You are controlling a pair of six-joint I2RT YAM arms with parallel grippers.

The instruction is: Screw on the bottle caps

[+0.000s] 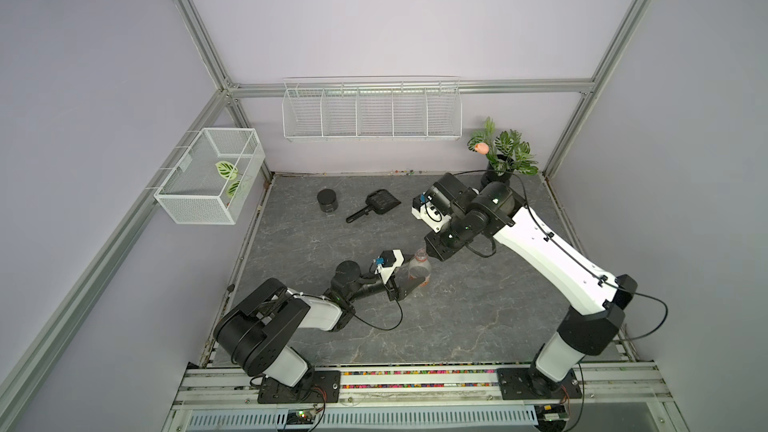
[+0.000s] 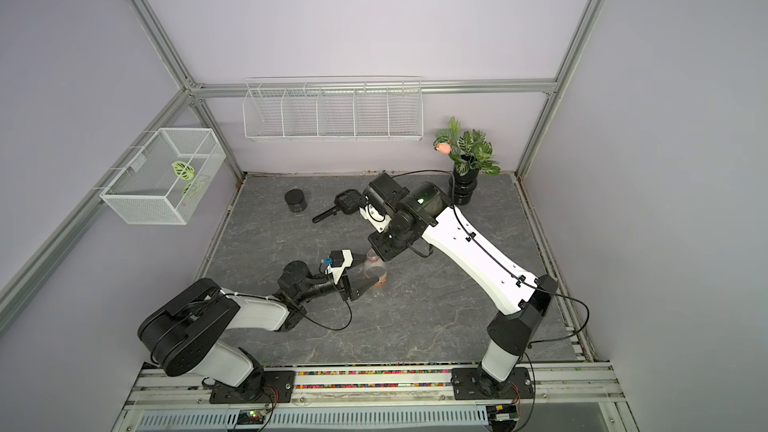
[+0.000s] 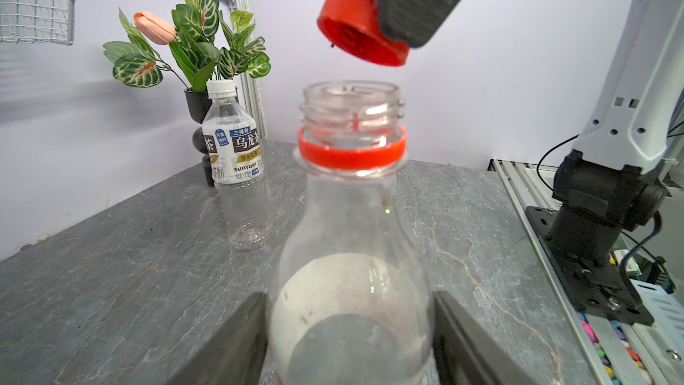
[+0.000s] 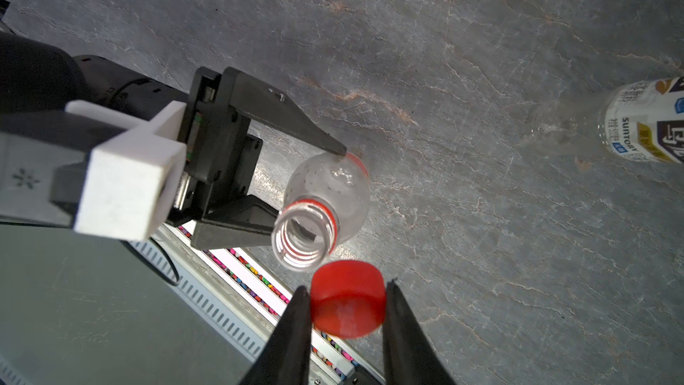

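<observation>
A clear bottle (image 3: 349, 235) with a red neck ring and bare threaded mouth (image 4: 299, 239) stands between the fingers of my left gripper, which are blurred in its wrist view; I cannot tell whether they grip it. My right gripper is shut on a red cap (image 3: 359, 25), held just above the bottle mouth, seen tilted in the left wrist view. A second bottle with a white cap (image 3: 231, 149) and label stands farther off on the table.
A black pan-like scoop (image 1: 382, 201) and a dark jar (image 1: 327, 200) sit at the back left. A vase of flowers (image 2: 464, 184) stands at the back right. Wire baskets (image 1: 209, 192) hang on the walls. The front middle of the table (image 1: 488, 312) is clear.
</observation>
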